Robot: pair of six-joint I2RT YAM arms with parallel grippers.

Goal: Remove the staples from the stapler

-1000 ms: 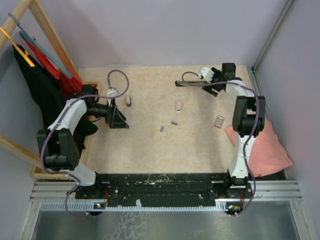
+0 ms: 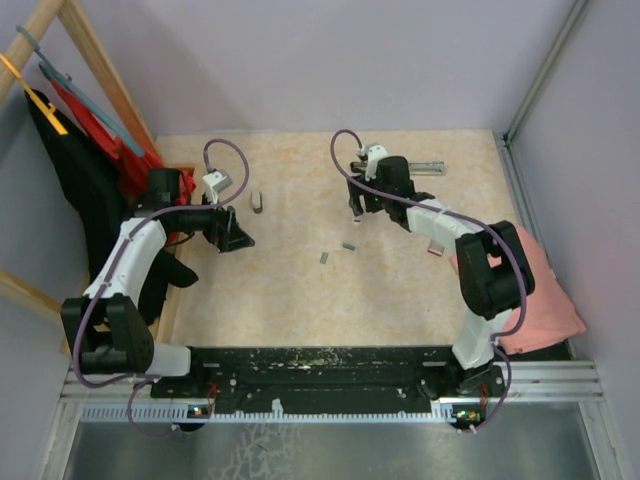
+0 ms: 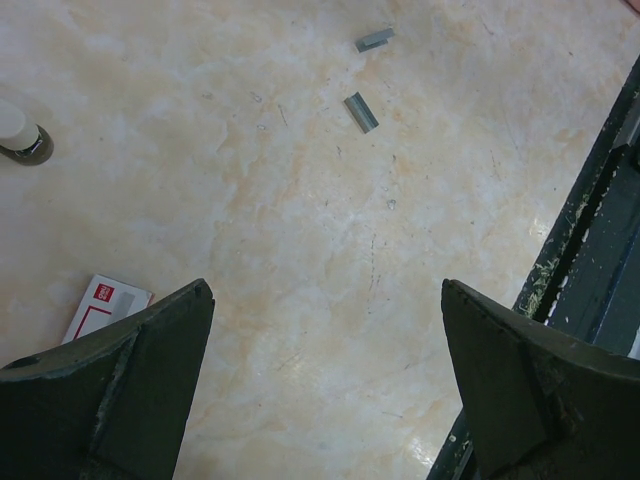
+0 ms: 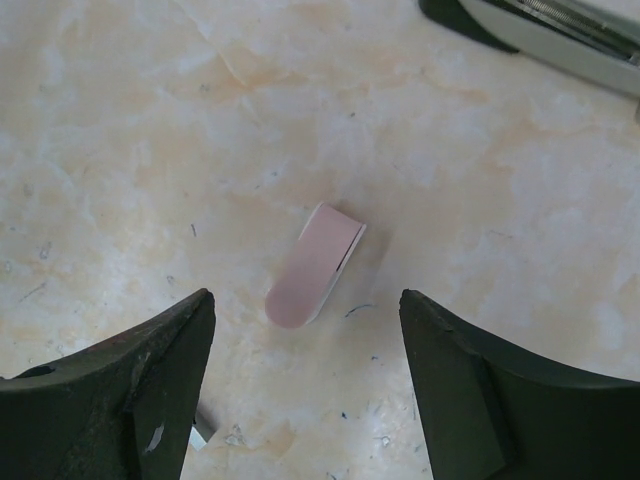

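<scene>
A long stapler (image 2: pixel 428 168), silver with a dark end, lies at the back right, partly covered by my right arm. Its dark edge and silver rail (image 4: pixel 575 45) cross the right wrist view's upper right corner. Two short staple strips (image 3: pixel 361 112) lie apart on the table's middle. Below my right gripper, a small pink-topped block (image 4: pixel 315 265) rests on the table, untouched; those fingers stand apart with nothing between them. My left gripper (image 2: pixel 238 240) is open and empty at the left side, with bare table between its fingers in its wrist view.
A small bottle-like item (image 3: pixel 22 132) and a white box with a red label (image 3: pixel 98 310) are near the left gripper. Another small box (image 2: pixel 436 248) lies by the right arm, and a pink cushion (image 2: pixel 540 300) is farther right. Clear table fills the front middle.
My right gripper has moved left and forward, from beside the stapler's right part to over the pink-topped block. The left arm has shifted only slightly.
</scene>
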